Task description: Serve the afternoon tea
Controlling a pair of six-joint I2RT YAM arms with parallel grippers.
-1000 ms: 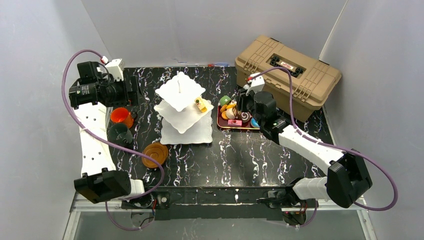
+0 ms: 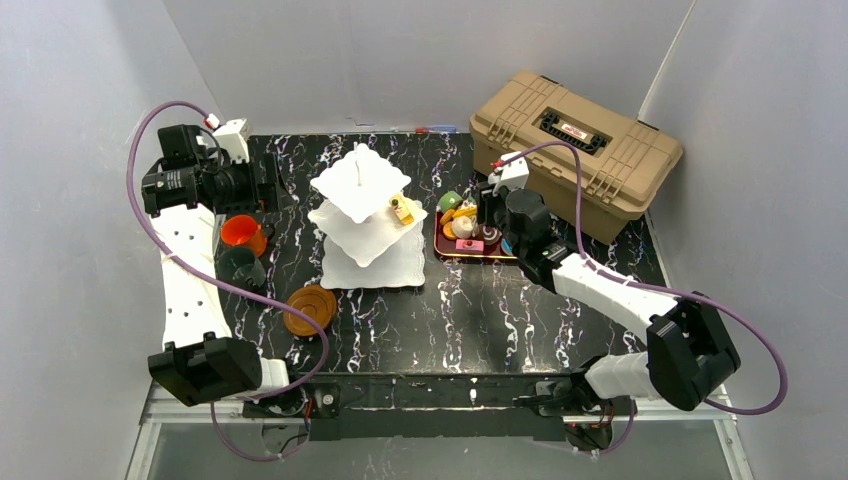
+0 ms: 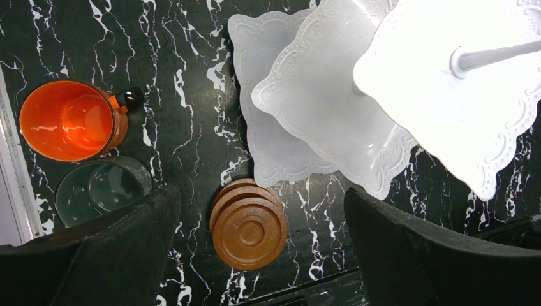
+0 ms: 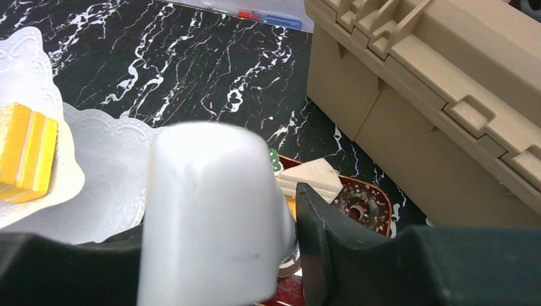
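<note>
A white three-tier stand (image 2: pixel 358 185) holds a yellow cake (image 2: pixel 402 210) on its middle tier, also seen as the layered cake (image 4: pixel 25 150) in the right wrist view. Right of it lies a red tray (image 2: pixel 446 252) of assorted food pieces, including a white wedge (image 4: pixel 314 173). My right gripper (image 2: pixel 487 205) is over the tray's back part; how far its fingers stand apart is hard to judge behind the white body in the wrist view. My left gripper hangs open, empty, above an orange mug (image 3: pixel 70 118), a dark glass (image 3: pixel 101 188) and wooden coasters (image 3: pixel 249 233).
A large tan case (image 2: pixel 575 150) stands at the back right, beside the tray. The front middle of the marble table (image 2: pixel 490 320) is clear. Walls close in the sides and back.
My right arm has shifted slightly forward and left over the tray. The left arm has barely moved; the stand and cake are unchanged.
</note>
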